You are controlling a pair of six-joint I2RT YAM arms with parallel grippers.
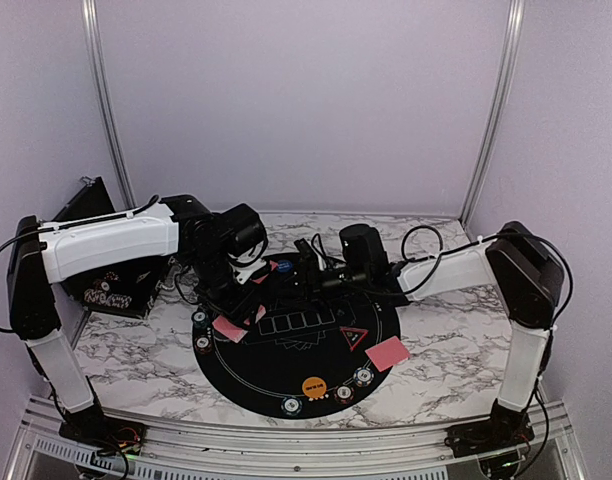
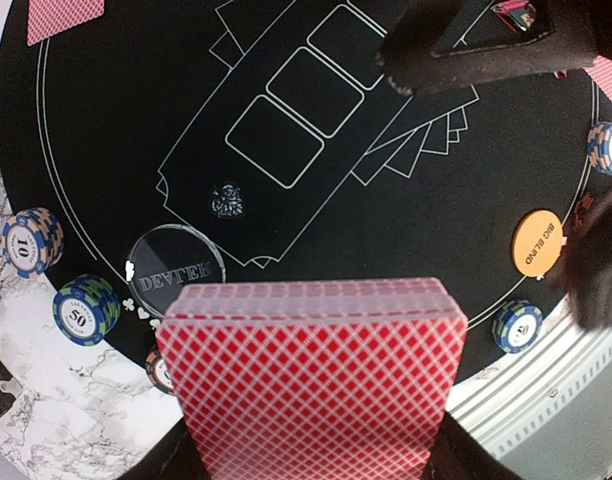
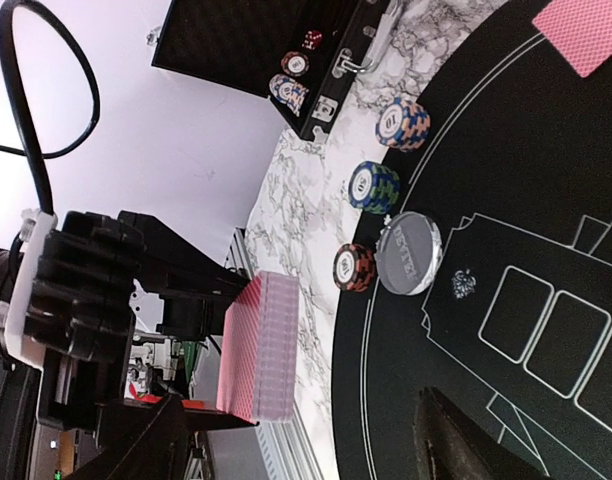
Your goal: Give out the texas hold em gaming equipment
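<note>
A thick deck of red-backed cards is clamped in my left gripper, held above the left part of the round black poker mat. Its pink edge faces the right wrist camera. My right gripper is open and empty over the mat, with its fingers spread and reaching toward the deck without touching it. Single red-backed cards lie flat near the mat's rim: one at the right, another at the back.
Chip stacks and a clear dealer button sit along the mat's left rim. An orange big blind button lies at the front. At the left stands an open black case with chips inside. Marble right of the mat is clear.
</note>
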